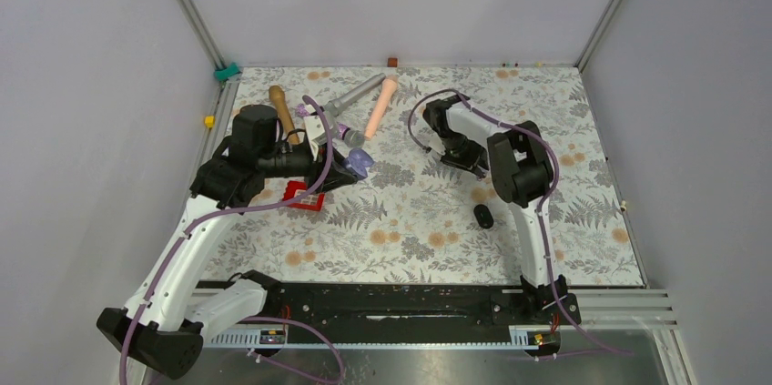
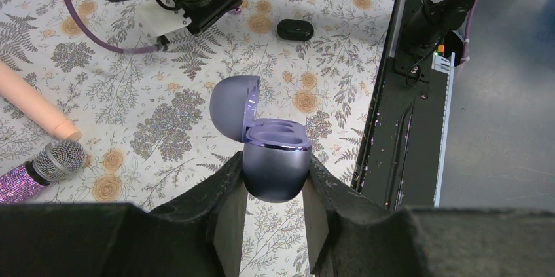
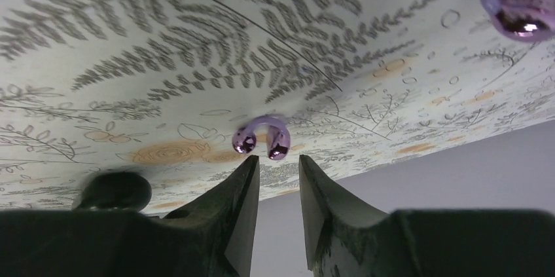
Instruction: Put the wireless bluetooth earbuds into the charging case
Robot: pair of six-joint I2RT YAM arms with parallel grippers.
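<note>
The purple charging case (image 2: pixel 276 171) is pinched in my shut left gripper, held above the table with its lid (image 2: pixel 230 108) up and its slots facing upward. No earbud shows in those slots. In the right wrist view a purple clip-shaped earbud (image 3: pixel 278 143) lies on the table, just beyond the fingertips of my right gripper. That gripper is part open, and the earbud is not clamped. A second purple earbud (image 3: pixel 523 8) shows at the upper right of the same view, cut by the frame edge.
A black oval object (image 1: pixel 483 216) lies close to my right gripper. A microphone (image 2: pixel 57 160), a peach-coloured stick (image 1: pixel 381 106), a brown wooden one (image 1: pixel 283 115) and a red box (image 1: pixel 303 196) are over on the left. The table's front middle is clear.
</note>
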